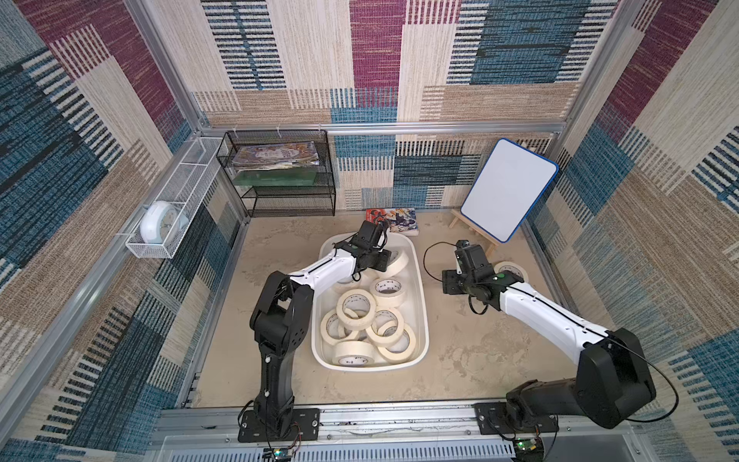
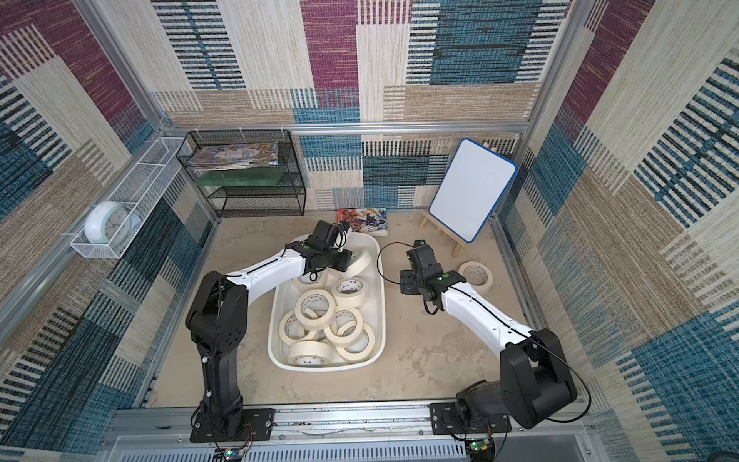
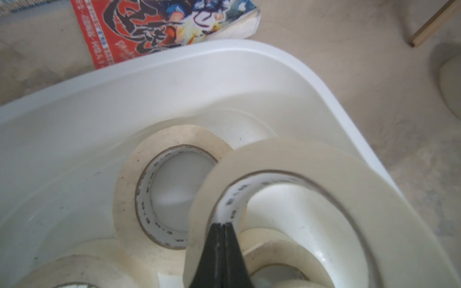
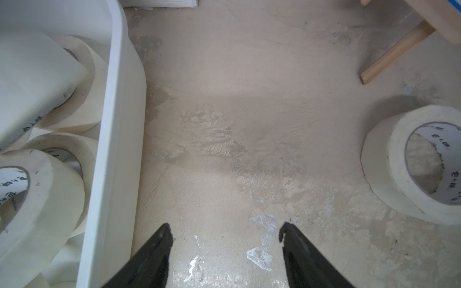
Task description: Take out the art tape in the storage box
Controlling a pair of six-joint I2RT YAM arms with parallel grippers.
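Observation:
Cream rolls of art tape fill the white storage box (image 1: 424,308), several piled in its front half. At its back right a roll (image 3: 297,158) stands tilted, one side raised close to the left wrist camera. My left gripper is shut at the near left part of this roll's ring, with nothing showing between its fingers; their contact with the ring is unclear. Another roll (image 3: 127,192) lies flat behind it. My right gripper stands open and empty over the table right of the box. One roll (image 4: 398,158) rests on the table farther right.
A magazine (image 1: 400,219) lies behind the box. A whiteboard (image 1: 509,188) stands on a wooden easel at back right. A black wire rack (image 1: 331,173) is at back left; a white wire basket (image 1: 173,245) hangs on the left wall. Table between box and right roll is clear.

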